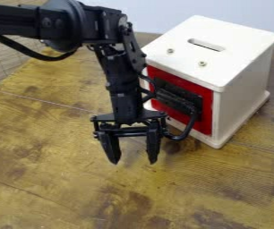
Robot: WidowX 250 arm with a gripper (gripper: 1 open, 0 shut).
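My black gripper (133, 154) points down above the wooden floor, open, with nothing between its fingers. Just behind it, to the right, stands a white box (241, 98) with a slot and two small bolts on its top. On its front is a red panel (205, 94) carrying a dark fitting, partly hidden by my arm and a cable.
The wooden surface (55, 170) is clear in front and to the left. A pale wall rises behind the box, and light grey tiling shows at the upper left.
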